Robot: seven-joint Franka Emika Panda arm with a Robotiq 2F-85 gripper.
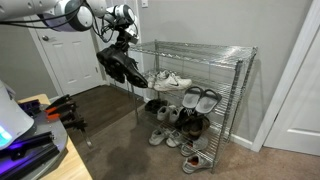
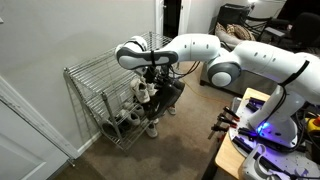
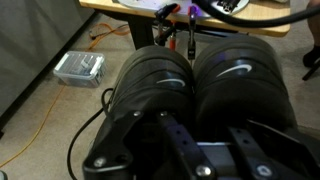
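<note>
A pair of black slides [image 1: 122, 67] hangs in the air left of the wire shoe rack, soles tilted, with my gripper [image 1: 119, 46] shut on them from above. In the wrist view the two slides [image 3: 150, 78] lie side by side, each strap bearing a light swoosh, and they hide most of the fingertips. Exterior view 2 has the dark slides [image 2: 168, 97] close to the rack's far end, partly covered by the arm. Shoes fill parts of the rack [image 1: 205, 52], among them a pair of grey slides [image 1: 200, 100] and white sneakers [image 1: 172, 80].
More shoes [image 1: 172, 115] stand on the lower shelves. A wooden table [image 1: 65, 165] is at the front left. The wrist view also shows a clear plastic box [image 3: 80, 68] and an orange cord on the floor. Open carpet [image 1: 115, 140] lies before the rack.
</note>
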